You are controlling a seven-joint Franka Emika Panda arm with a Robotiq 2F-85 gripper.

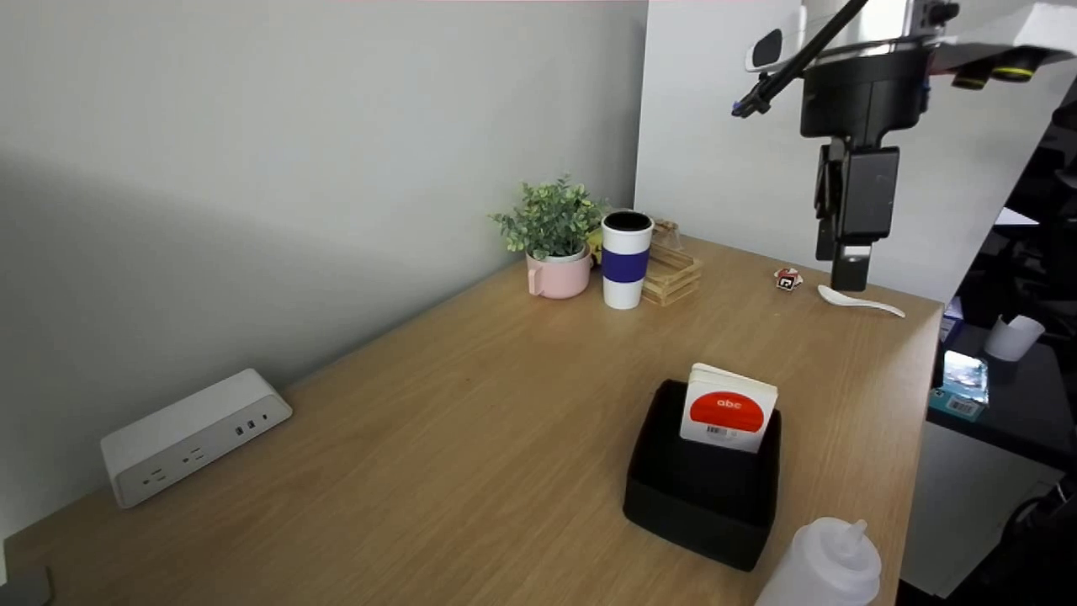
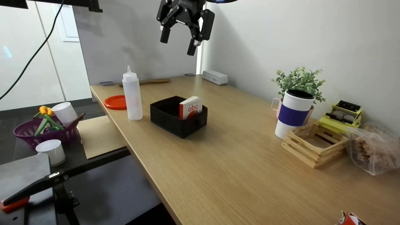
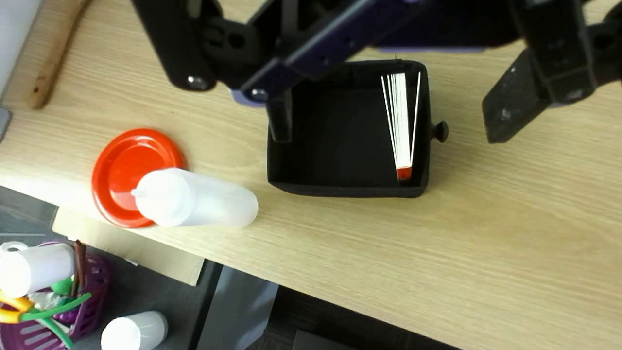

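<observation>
My gripper [image 2: 178, 42] hangs high above the table, open, with a wide gap between its two fingers [image 2: 192, 48]. Nothing is held there. Below it in the wrist view lies a black open bin [image 3: 344, 191], framed between the spread fingers. Inside the bin, against one end, stands a white "abc" book [image 1: 729, 406] with a red patch, leaning slightly in exterior view 1. From above, its white page edges [image 3: 402, 122] look fanned apart. The rest of the bin floor looks bare.
A clear squeeze bottle [image 2: 132, 95] and a red plate [image 3: 137, 178] stand near the bin by the table edge. A striped tumbler [image 1: 627, 261], potted plant [image 1: 558, 242], wooden crate [image 2: 317, 146] and white spoon [image 1: 858, 301] sit farther off. The table's middle is clear.
</observation>
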